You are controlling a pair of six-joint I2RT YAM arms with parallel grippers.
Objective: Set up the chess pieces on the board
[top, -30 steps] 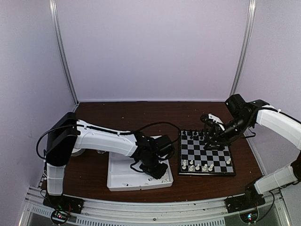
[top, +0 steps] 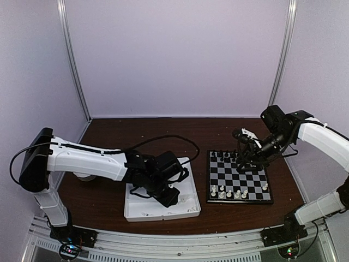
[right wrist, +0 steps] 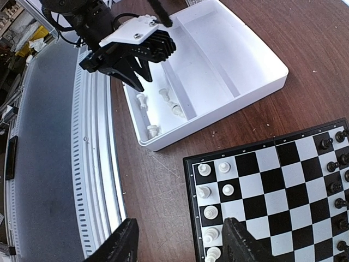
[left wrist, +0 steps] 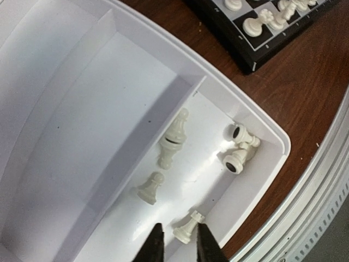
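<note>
My left gripper hangs over the near compartment of the white tray (top: 161,216), fingers apart with nothing seen between them. In the left wrist view a white rook (left wrist: 188,226) lies just beyond its fingertips; a pawn (left wrist: 150,190) and other white pieces (left wrist: 236,159) lie in the same compartment. My right gripper stands open over the chessboard (right wrist: 256,207), where black pieces line the far side and several white pieces (right wrist: 210,212) stand on the near side.
The tray sits left of the board with a narrow strip of wooden table (right wrist: 163,191) between. The table behind both is clear. A metal rail (top: 180,237) runs along the front edge.
My left arm has drawn back toward the left and slightly up over the tray. The right arm and the board look unchanged.
</note>
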